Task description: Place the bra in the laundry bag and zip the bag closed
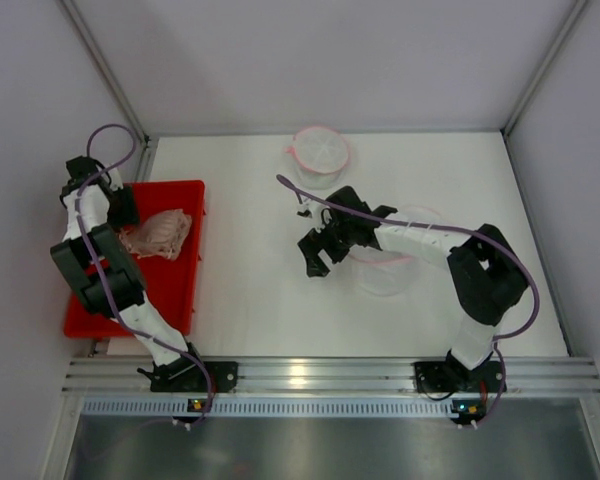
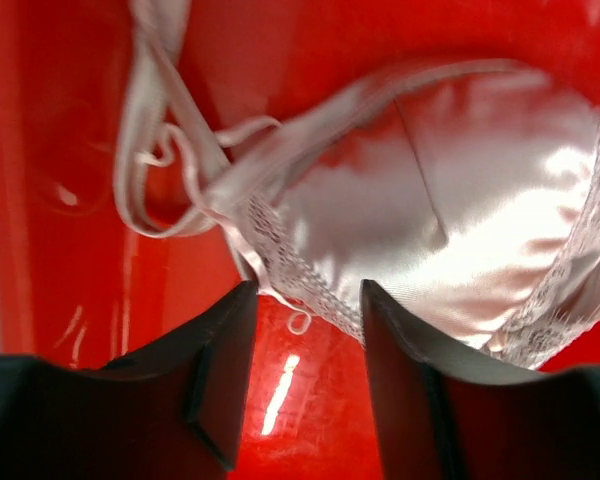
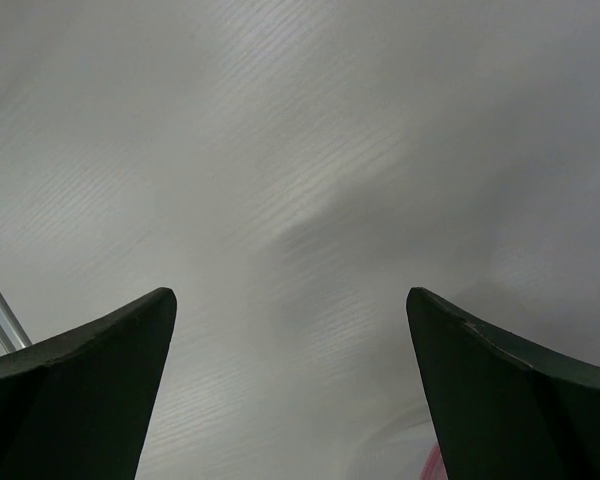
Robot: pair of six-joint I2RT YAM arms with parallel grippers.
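Note:
A pale pink satin bra [image 1: 161, 234] with lace edging lies in the red tray. In the left wrist view the bra [image 2: 420, 200] spreads beyond the fingertips, its straps looped at the upper left. My left gripper stands over the tray at the bra's lace edge, part open, with a gap between its fingers; whether they touch the fabric cannot be made out. A white mesh laundry bag with pink trim [image 1: 380, 285] lies on the table, partly beneath my right arm. Left of that bag, my right gripper [image 1: 313, 256] is open and empty above the white tabletop.
The red tray [image 1: 185, 300] fills the table's left side, its raised walls around the bra. A second mesh bag with pink trim [image 1: 320, 152] lies at the back centre. Bare white tabletop [image 1: 245, 250] stretches between tray and bags.

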